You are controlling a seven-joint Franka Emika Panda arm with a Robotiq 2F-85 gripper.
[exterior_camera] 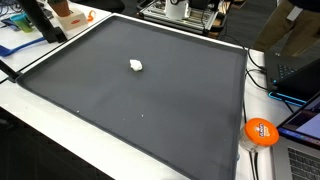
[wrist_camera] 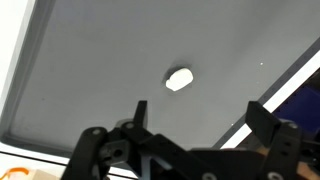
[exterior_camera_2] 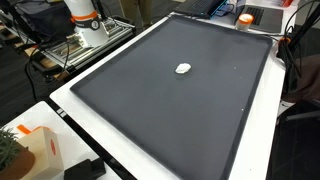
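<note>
A small white object (exterior_camera: 135, 65) lies alone on the dark grey tray-like surface (exterior_camera: 150, 105). It shows as a white blob (exterior_camera_2: 183, 69) in exterior view 2, and as a rounded white piece (wrist_camera: 179, 79) near the middle of the wrist view. In the wrist view my gripper stands open, its two dark fingers wide apart. Bare grey surface shows between them, and the white object is beyond the fingertips, untouched. Neither exterior view shows the gripper's fingers clearly.
An orange-topped round container (exterior_camera: 261, 132) stands on the white table beside the tray, close to a laptop (exterior_camera: 300, 158). At the other end of the table a potted plant (exterior_camera_2: 12, 152) is at the corner. Most of the grey surface is clear.
</note>
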